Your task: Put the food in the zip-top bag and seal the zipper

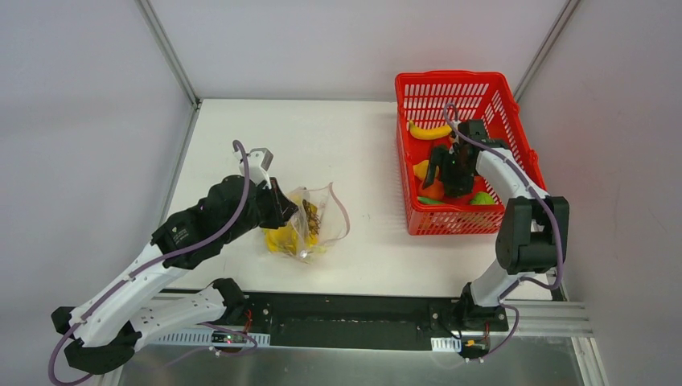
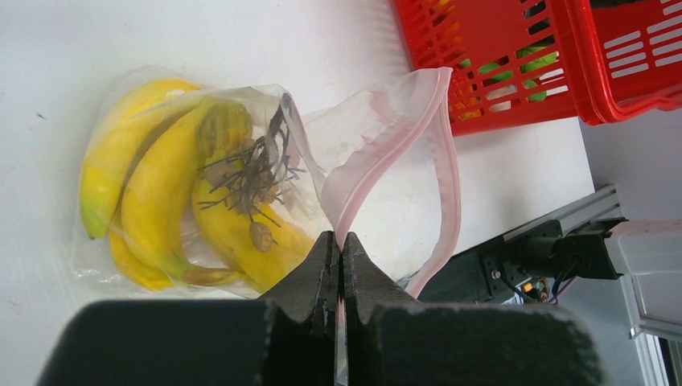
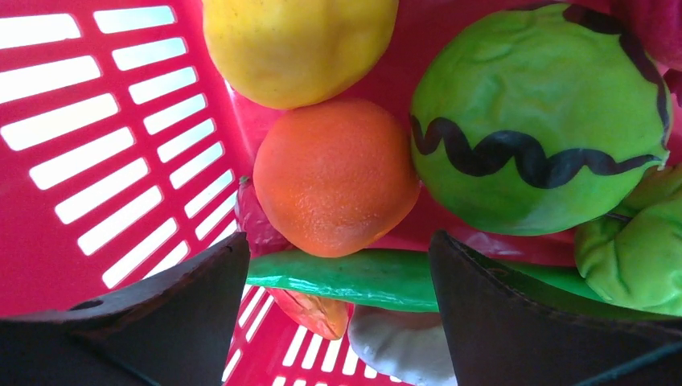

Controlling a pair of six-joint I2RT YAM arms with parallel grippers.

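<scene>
A clear zip top bag point(image 2: 322, 153) with a pink zipper edge lies on the table, its mouth gaping toward the basket. Inside it are several bananas point(image 2: 161, 193) and a dark twiggy bunch of stems point(image 2: 253, 173). My left gripper is shut on the bag's rim, pinching the pink edge at the mouth. Over the red basket point(image 1: 458, 227), my right gripper stands open with nothing between its fingers. Ahead of those fingers, in the right wrist view, sit an orange point(image 3: 334, 177), a yellow fruit point(image 3: 297, 48), a small watermelon point(image 3: 539, 121) and a long green pepper point(image 3: 362, 279).
Another banana point(image 1: 429, 132) lies in the basket's back left, and a green pepper point(image 3: 643, 241) sits beside the watermelon. The slatted basket wall stands close on the right gripper's left side. Bare table point(image 1: 370, 161) lies between bag and basket.
</scene>
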